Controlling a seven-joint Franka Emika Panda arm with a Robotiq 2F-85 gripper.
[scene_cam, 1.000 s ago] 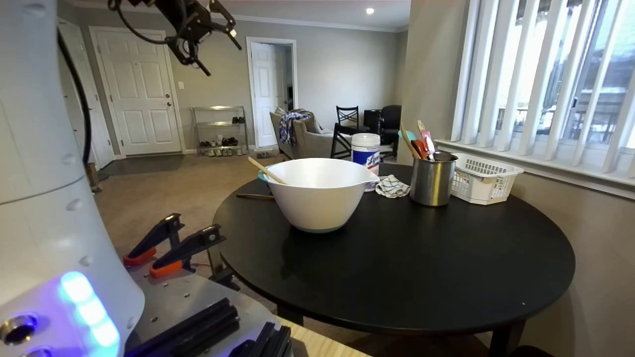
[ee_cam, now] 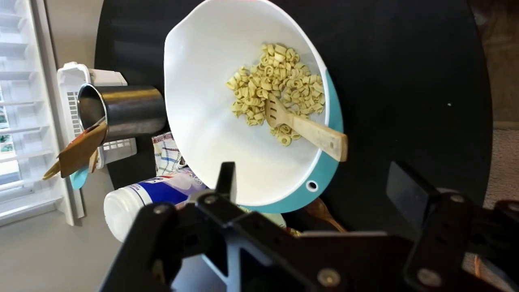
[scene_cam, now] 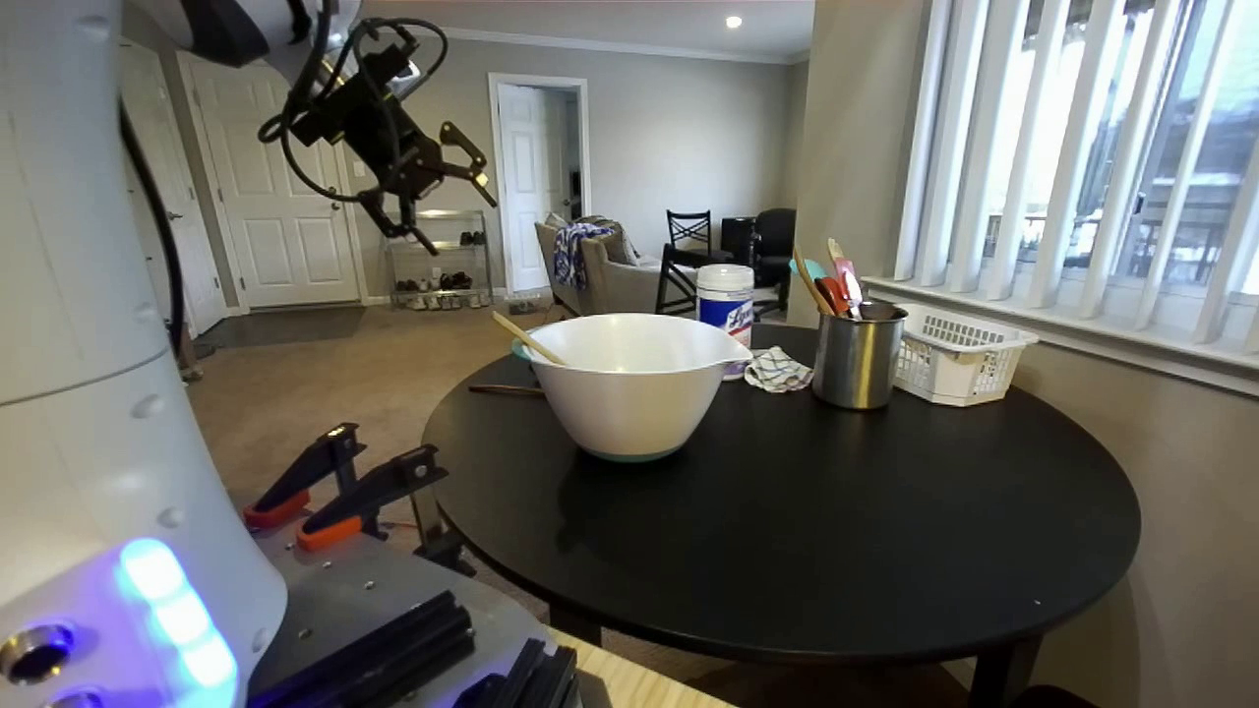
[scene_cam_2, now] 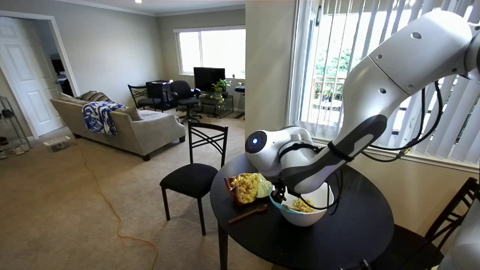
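Observation:
My gripper hangs in the air to the upper left of the bowl in the first exterior view, its fingers spread wide and nothing between them. On the round black table stands a white mixing bowl with a teal base and handle side. Curled pasta lies in the bowl, seen from above in the wrist view. A slotted wooden spoon rests with its head in the pasta and its handle over the teal rim. The gripper's fingers appear below and to the right of the bowl in that view, clear of the spoon.
A steel utensil pot, a white basket, a checked cloth and a wipes tub stand behind the bowl. An open bag and a dark wooden spoon lie beside it. The table's front is clear.
My gripper has come down and slightly to the right in the first exterior view, still open. The bowl, spoon and other table items have not moved.

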